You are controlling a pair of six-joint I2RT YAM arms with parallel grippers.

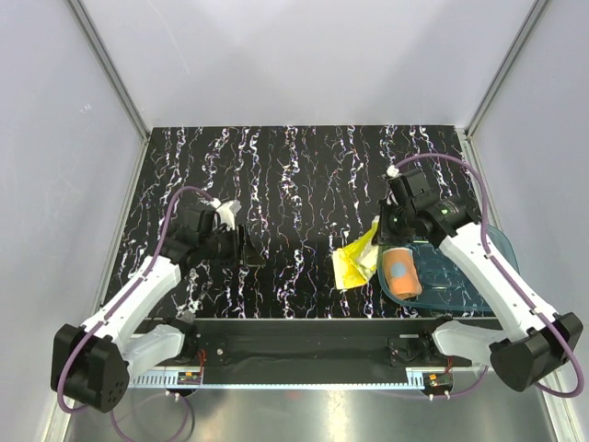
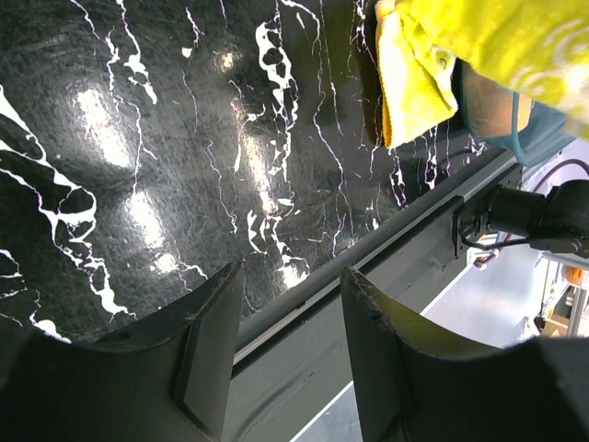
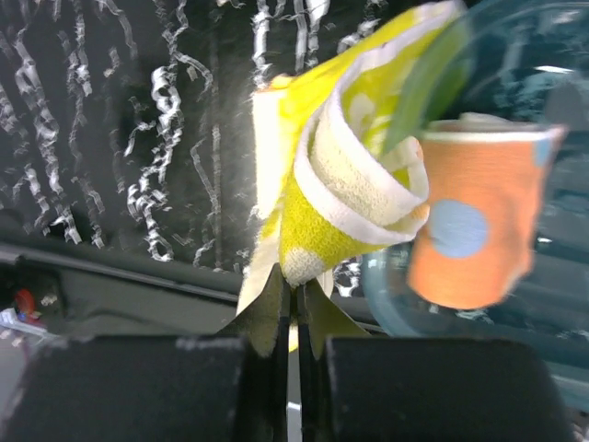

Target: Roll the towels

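A yellow and white towel (image 1: 356,261) hangs loosely from my right gripper (image 1: 378,228) at the left rim of the blue bin. In the right wrist view the fingers (image 3: 276,322) are shut on a pinch of the yellow towel (image 3: 354,175); its upper part curls in a loose coil while a flap trails down and left. An orange towel (image 3: 479,216) with blue dots lies rolled inside the bin (image 3: 391,299). Over the left part of the table my left gripper stands open and empty; part of the yellow towel (image 2: 416,83) shows at that view's upper right.
The blue bin (image 1: 504,241) stands at the table's right side, largely empty apart from the orange roll. The black marbled table (image 1: 285,184) is bare in its middle and at the back. A dark rail (image 1: 304,331) runs along the front edge.
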